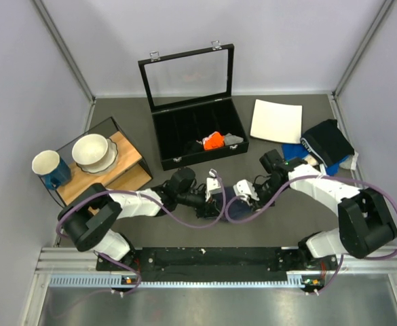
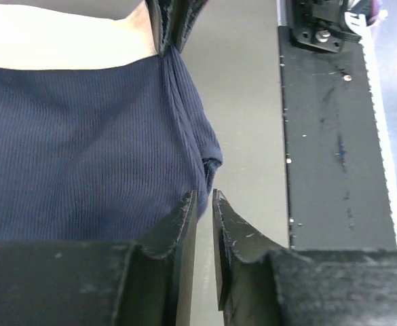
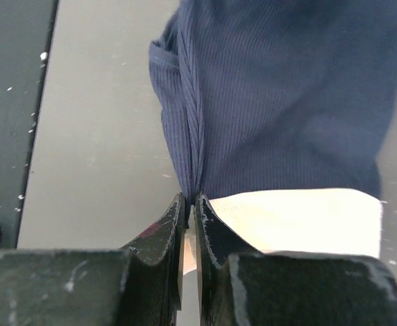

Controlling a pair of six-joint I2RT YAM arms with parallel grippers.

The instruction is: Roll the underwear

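Dark navy ribbed underwear [image 2: 83,142] with a cream waistband [image 3: 293,221] lies on the grey table in front of both arms, its near long edge gathered into a narrow fold. My right gripper is shut on that folded edge beside the waistband, also seen at the top of the left wrist view. My left gripper is at the other end of the same fold, its fingertips slightly apart at the fabric; whether any cloth is between them is unclear. In the top view the arms hide much of the garment.
A black open box [image 1: 167,132] with coloured items stands behind. A wooden shelf [image 1: 127,159] with crockery is at left; a white board [image 1: 275,122] and a dark clothing stack [image 1: 327,142] at back right. The table's front edge [image 2: 327,156] runs close by.
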